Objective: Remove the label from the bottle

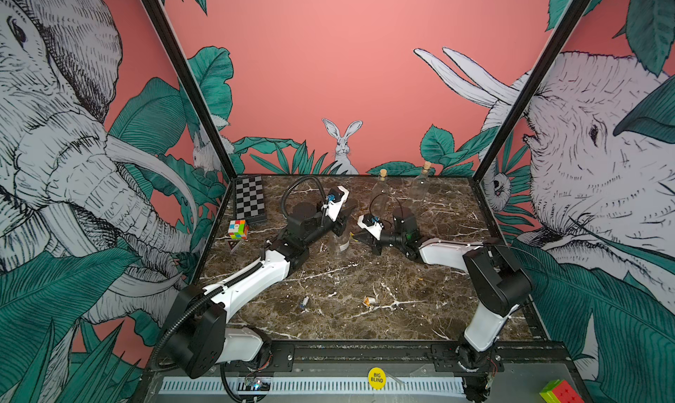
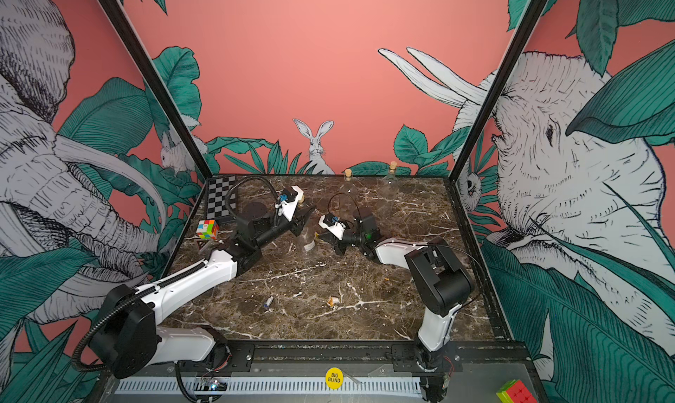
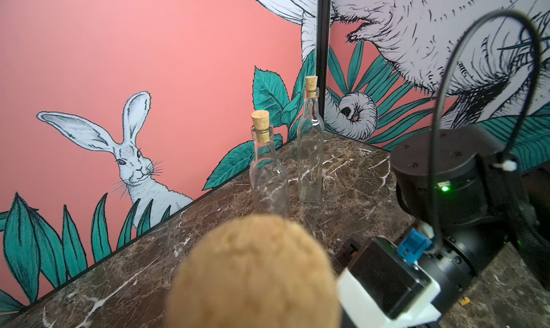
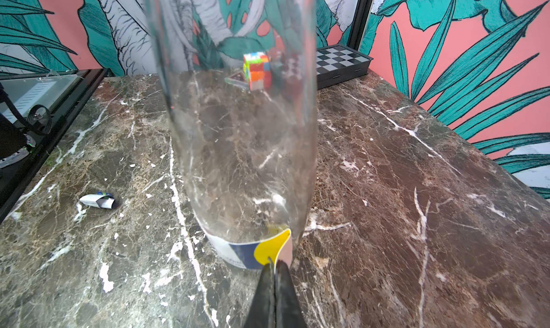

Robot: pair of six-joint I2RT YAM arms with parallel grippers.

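A clear glass bottle (image 4: 240, 156) is held in the air above mid-table, with a yellow, white and navy label (image 4: 240, 248) low on it. My left gripper (image 1: 340, 220) is shut on the bottle at its top; the cork (image 3: 252, 276) fills the bottom of the left wrist view, hiding the fingers. My right gripper is shut, tips at the lifted, curling edge of the label; whether any label is between them is hard to tell.
Two corked bottles (image 3: 309, 156) stand at the back right. A chessboard (image 1: 249, 197) and a cube (image 1: 237, 229) are at the left. Small scraps (image 4: 97, 200) lie on the table, whose front middle is mostly clear.
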